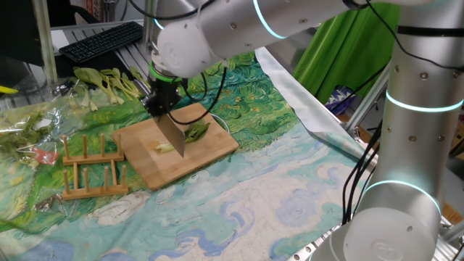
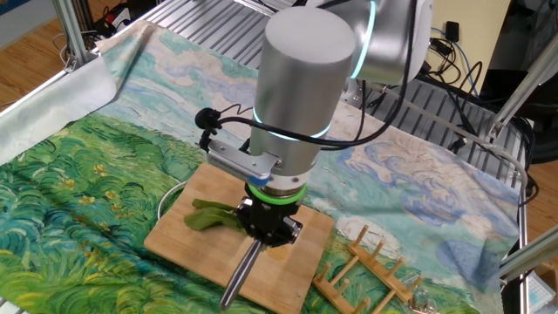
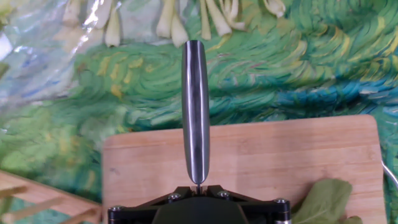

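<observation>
My gripper [image 1: 161, 109] is shut on a cleaver above the wooden cutting board [image 1: 210, 156]. The cleaver's blade [image 1: 172, 135] points downward in exterior view 1, crossing in front of a leafy green vegetable [image 1: 196, 131] on the board. Whether its edge touches the vegetable or the board cannot be told. In the wrist view, the metal handle [image 3: 196, 112] sticks out from the gripper, and the blade is hidden. Leaves of the vegetable [image 3: 323, 200] show at the lower right there; in exterior view 2 they lie [image 2: 214, 215] beside the gripper.
A wooden peg rack [image 1: 98, 191] stands close to the board's left side in exterior view 1. More leafy greens [image 1: 109, 83] and a clear plastic bag [image 1: 29, 138] lie beyond. The patterned cloth [image 1: 254, 196] in front of the board is bare.
</observation>
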